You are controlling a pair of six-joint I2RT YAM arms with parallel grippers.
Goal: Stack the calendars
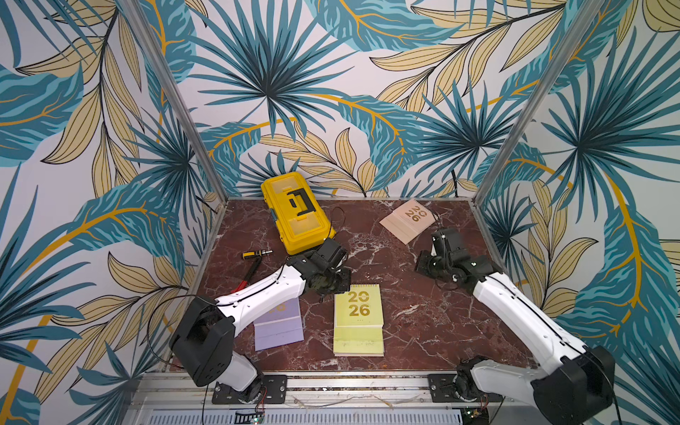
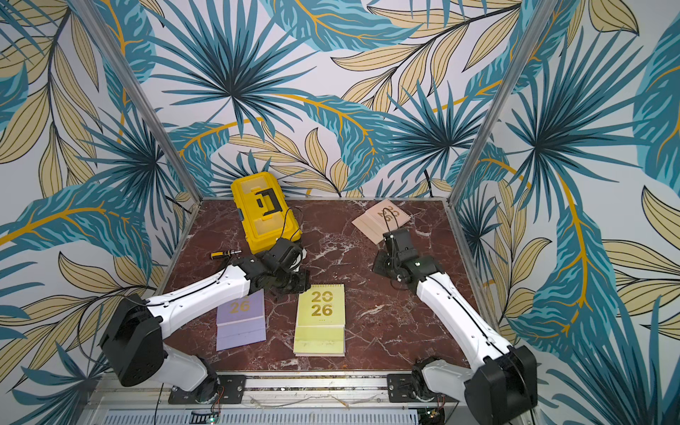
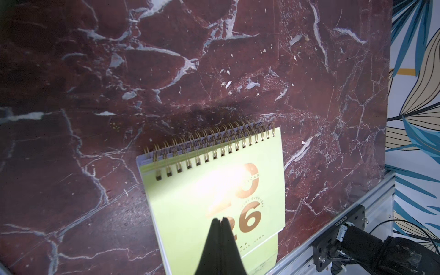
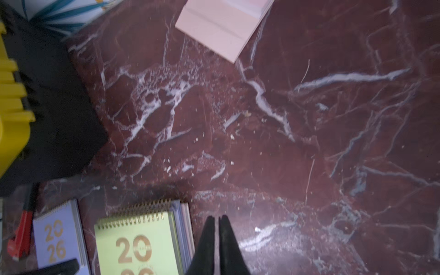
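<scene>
A yellow-green calendar [image 1: 357, 318] lies on top of a small pile at the front middle; lilac and pinkish edges show beneath it in the right wrist view [image 4: 135, 243]. A lilac calendar [image 2: 241, 322] lies apart to its left, and a pink calendar [image 1: 407, 221] at the back right. My left gripper is shut, with nothing between its fingers, over the top end of the pile. My right gripper is shut and empty, above bare table between the pile and the pink calendar.
A yellow toolbox [image 1: 294, 205] stands at the back left, with a screwdriver [image 2: 223, 254] and a red-and-black tool [image 4: 27, 220] near it. The middle and right of the marble table [image 2: 375, 318] have free room.
</scene>
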